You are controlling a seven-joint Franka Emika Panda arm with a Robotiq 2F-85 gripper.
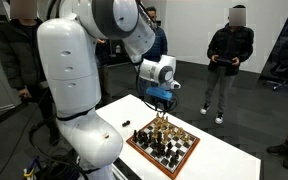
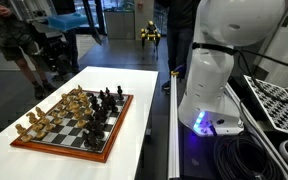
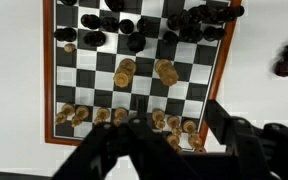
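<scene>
A chessboard with a brown rim (image 1: 181,160) lies on the white table. Dark pieces (image 2: 106,112) fill one side and light wooden pieces (image 2: 46,117) the other. From above, two light pieces, one on the left (image 3: 124,72) and one on the right (image 3: 166,72), stand forward of the light rows. My gripper (image 1: 162,100) hangs over the light side of the board. In the wrist view its dark fingers (image 3: 227,122) are apart at the bottom, over the light pieces (image 3: 121,115), partly covering them. Nothing can be made out held between them.
A dark piece (image 3: 286,60) lies off the board on the white table (image 2: 74,163). A person (image 1: 227,58) stands behind the table. The table's front right is clear.
</scene>
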